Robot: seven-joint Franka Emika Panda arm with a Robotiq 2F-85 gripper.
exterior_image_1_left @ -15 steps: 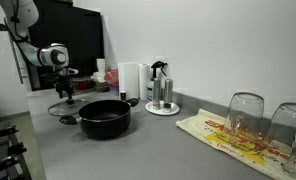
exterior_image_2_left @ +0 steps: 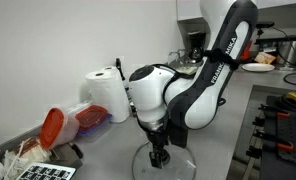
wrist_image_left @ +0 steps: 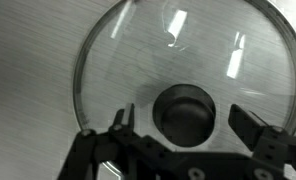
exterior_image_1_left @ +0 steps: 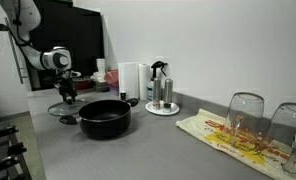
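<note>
A round glass lid (wrist_image_left: 138, 70) with a metal rim lies flat on the table, filling much of the wrist view. Its black round knob (wrist_image_left: 184, 115) appears between the fingers of my gripper, which stands open with one finger on each side. There is a visible gap between the knob and each finger. In exterior view 1, the lid (exterior_image_1_left: 61, 109) is at the left, with my gripper (exterior_image_1_left: 68, 95) above it. Exterior view 2 shows part of the lid (exterior_image_2_left: 178, 172) below the arm.
A black pot (exterior_image_1_left: 106, 121) stands right beside the lid. Farther back are a paper towel roll (exterior_image_1_left: 129, 78) and a plate (exterior_image_1_left: 162, 109) bearing bottles. Two upturned glass jars (exterior_image_1_left: 245, 112) sit on a yellow cloth (exterior_image_1_left: 210, 128) at the right. The grey table's middle is clear.
My gripper has come down slightly toward the lid. The lid and pot appear unmoved.
</note>
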